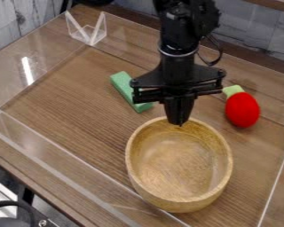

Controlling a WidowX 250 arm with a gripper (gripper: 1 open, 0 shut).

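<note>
My black gripper (177, 113) hangs in the upper middle of the camera view, just above the back rim of a round tan bowl (180, 194). It looks shut, with nothing visible between its fingers. The bowl's inside is empty. A green block (129, 87) lies left of the gripper, partly hidden by it. A red oval object (241, 110) lies to the right, behind the bowl's right side.
A small pale green item (232, 90) lies behind the red object. A clear plastic V-shaped piece (90, 28) stands at the back left. The wooden table (56, 120) is otherwise clear on the left. A dark cable lies at the lower left.
</note>
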